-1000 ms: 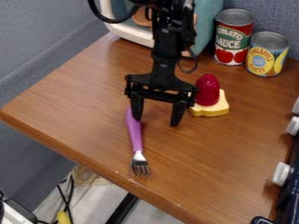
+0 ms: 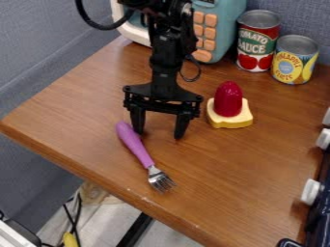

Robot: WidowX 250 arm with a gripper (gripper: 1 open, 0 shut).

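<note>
The black gripper (image 2: 160, 125) hangs over the middle of the wooden table (image 2: 77, 116), its fingers apart with nothing seen between them. A purple-handled fork (image 2: 134, 149) lies just below and left of it, tines toward the front. To the gripper's right a red strawberry-like object (image 2: 229, 99) sits on a yellow piece (image 2: 233, 120).
At the back stand a red tomato can (image 2: 257, 41), a yellow can (image 2: 294, 60) and a teal toy appliance (image 2: 214, 21). A dark appliance with white knobs (image 2: 316, 207) lines the right edge. The table's left part is clear.
The gripper has moved left over the last second. The fork's handle end has shifted left, so the fork now lies more slanted.
</note>
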